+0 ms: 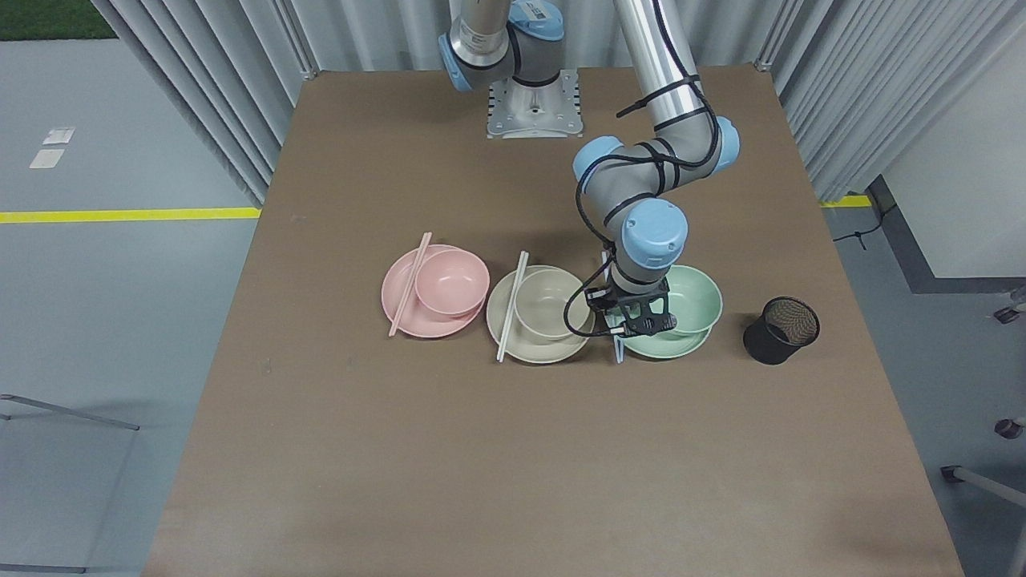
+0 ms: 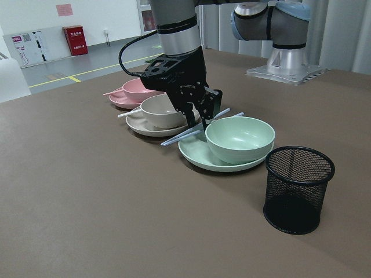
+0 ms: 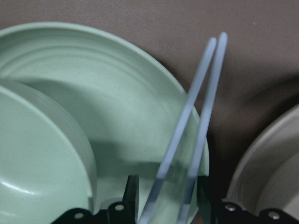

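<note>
My gripper is down at the light-blue chopsticks (image 3: 212,88), which lie along the left rim of the mint plate (image 3: 131,93). In the wrist view its fingers stand open either side of both sticks; whether they touch them I cannot tell. The mint bowl (image 3: 42,158) sits on that plate, right of the gripper. In the left view the gripper reaches down between the mint bowl (image 2: 239,139) and the cream bowl (image 2: 162,116). The front view hides the fingertips under the arm.
A pink plate with bowl (image 1: 452,283) and chopsticks, and a cream plate (image 1: 543,351) with white chopsticks (image 1: 510,312), stand to the left in the front view. A black mesh cup (image 1: 780,331) stands right. The table's near half is clear.
</note>
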